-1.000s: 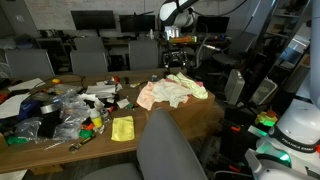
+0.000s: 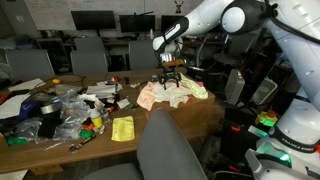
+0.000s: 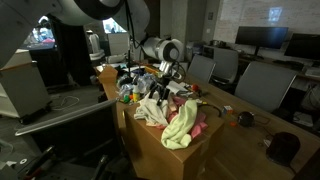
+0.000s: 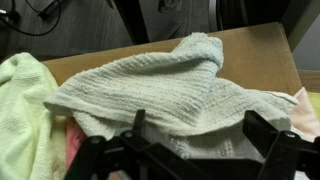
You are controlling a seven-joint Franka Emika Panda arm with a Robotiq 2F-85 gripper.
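Observation:
In the wrist view a white knitted cloth (image 4: 165,85) lies rumpled on the brown cardboard box, close below my gripper. The fingers stand wide apart; dark fingers (image 4: 262,130) show at either side with nothing clasped between them. A pale green cloth (image 4: 25,120) lies to the left, with a bit of pink cloth under it. From the first exterior view, the gripper (image 2: 170,77) is low over the white cloth (image 2: 177,94). Whether the fingertips touch the cloth is hard to tell.
A yellow cloth (image 2: 123,129) lies alone on the table. Plastic bags and bottles crowd the left, with a black bag (image 2: 50,122) among them. Chairs and monitors stand behind. Bare table (image 2: 145,121) shows around the yellow cloth.
My gripper has moved leftward and down in the first exterior view, from above the right-hand cloths to low over the white cloth. The cloths look unmoved.

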